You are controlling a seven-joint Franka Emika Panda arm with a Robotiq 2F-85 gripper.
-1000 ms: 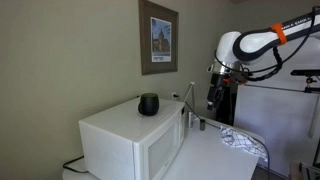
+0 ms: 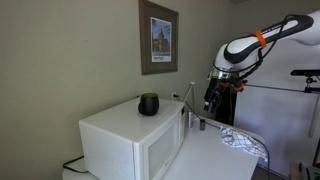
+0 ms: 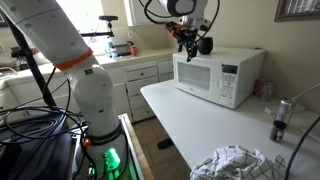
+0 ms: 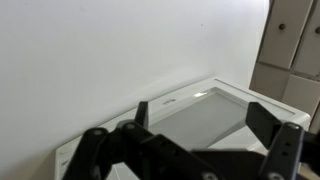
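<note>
My gripper stands open in the wrist view, with nothing between its dark fingers. Beyond them appears the white microwave [image 4: 175, 97], its grey door window at a slant. In exterior view 2 the gripper [image 3: 190, 50] hangs in front of the microwave [image 3: 215, 75], near its top; contact cannot be judged there. Exterior view 1 shows the gripper [image 2: 209, 102] out in the air to the right of the microwave [image 2: 115, 140]. A dark pot [image 2: 149, 104] rests on the microwave's top; the wrist view does not show it.
A crumpled striped cloth [image 3: 238, 163] lies on the white table [image 3: 165, 120]. On the table stands a grey bottle [image 3: 280, 120], with a cable close by. The table between microwave and cloth is clear. A framed picture [image 2: 159, 40] hangs on the wall.
The arm has changed pose: its elbow part now reaches higher at the right edge, and the wrist is tilted differently. The gripper has shifted only slightly. Pot, microwave and cloth have not moved.
</note>
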